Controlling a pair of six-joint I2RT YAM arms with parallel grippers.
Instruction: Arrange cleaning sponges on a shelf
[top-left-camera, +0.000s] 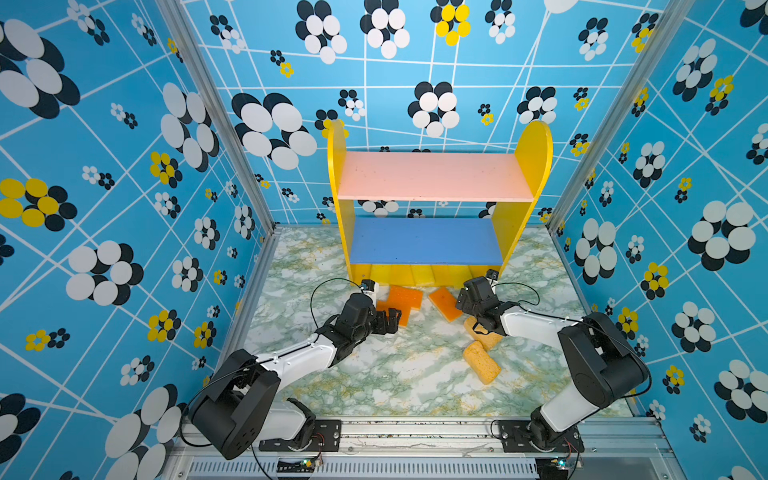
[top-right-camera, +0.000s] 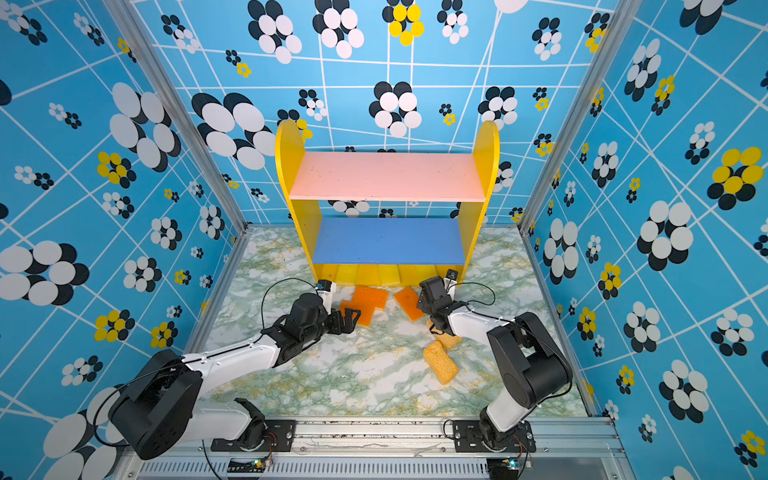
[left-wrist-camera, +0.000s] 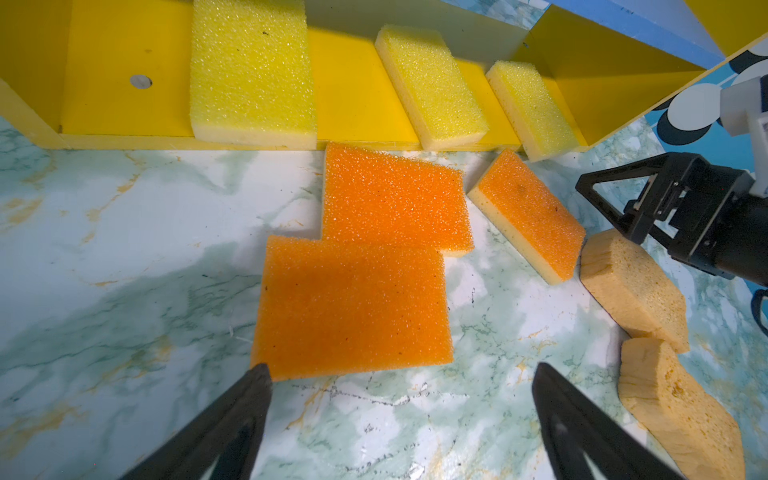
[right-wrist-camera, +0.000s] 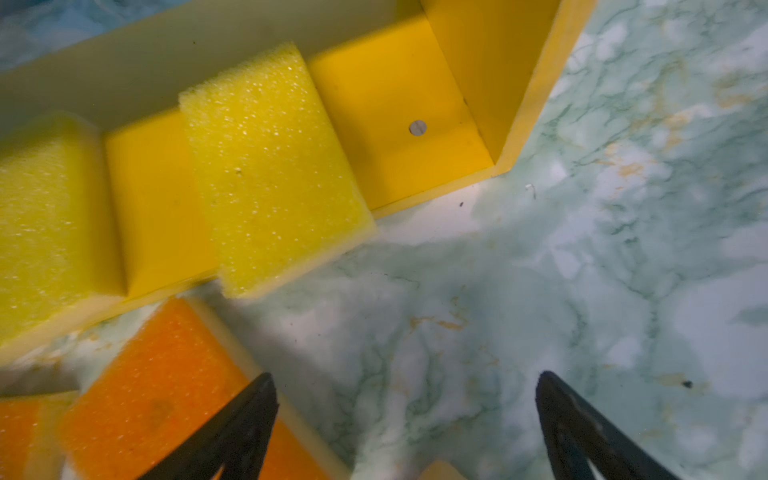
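Three yellow sponges lie flat on the yellow bottom board: a left one (left-wrist-camera: 254, 64), a middle one (left-wrist-camera: 432, 84) and a right one (left-wrist-camera: 532, 108). Their front ends reach the board's front edge. On the marble table in front are three orange sponges: two overlap, the nearer one (left-wrist-camera: 356, 308) and the farther one (left-wrist-camera: 396, 196), and a tilted one (left-wrist-camera: 529, 212) lies to their right. Two tan sponges (left-wrist-camera: 632, 284) (top-left-camera: 481, 363) lie farther right. My left gripper is open and empty above the overlapping pair. Open and empty too, my right gripper hovers right of the tilted orange sponge.
The shelf's blue middle board (top-left-camera: 424, 240) and pink top board (top-left-camera: 436, 176) are bare. Yellow side walls (top-left-camera: 534, 160) bound the shelf at both ends. Marble table (top-left-camera: 296, 264) lies free at far left and far right.
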